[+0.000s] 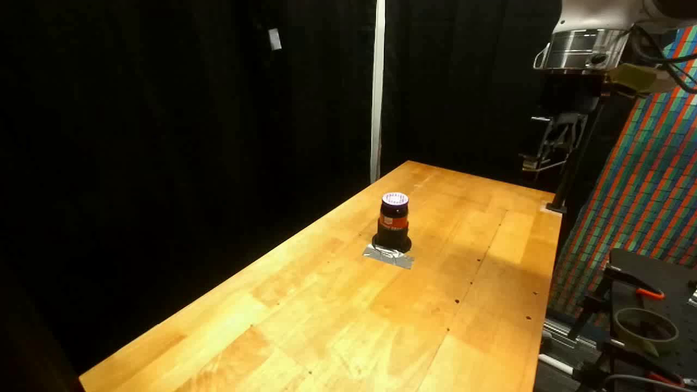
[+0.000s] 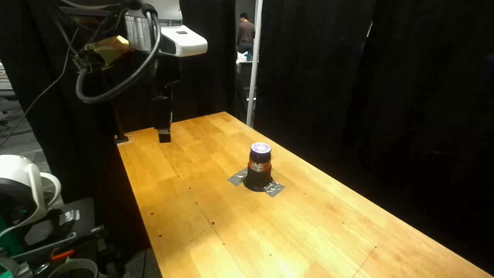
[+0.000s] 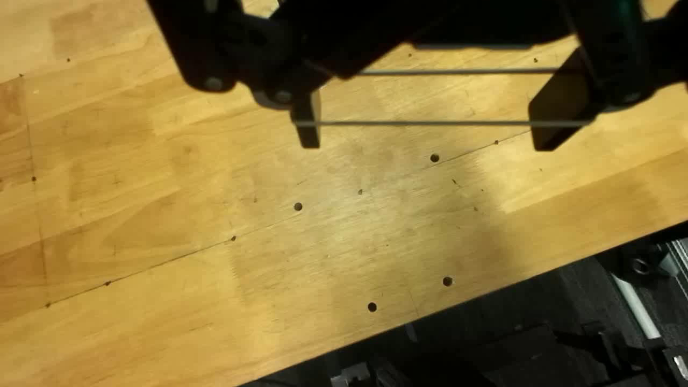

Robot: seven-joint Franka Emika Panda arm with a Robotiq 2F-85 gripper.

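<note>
A dark jar (image 1: pixel 393 221) with a white-and-purple lid and an orange-red label stands upright near the middle of the table. Its foot sits in a black round base (image 2: pixel 253 185), held to the wood by strips of grey tape (image 2: pixel 238 177). My gripper is open, its two fingers wide apart with only bare wood visible below them. In exterior view 1 the gripper (image 1: pixel 532 163) hangs high at the right side, well away from the jar. The jar is out of the wrist view.
The wooden table (image 1: pixel 326 307) is otherwise bare, with several small holes. A thin black post (image 1: pixel 555 207) stands at its corner. Beyond one long edge is a dark side bench (image 1: pixel 660 287) with clamps and a round roll (image 1: pixel 645 325). Black curtains hang around.
</note>
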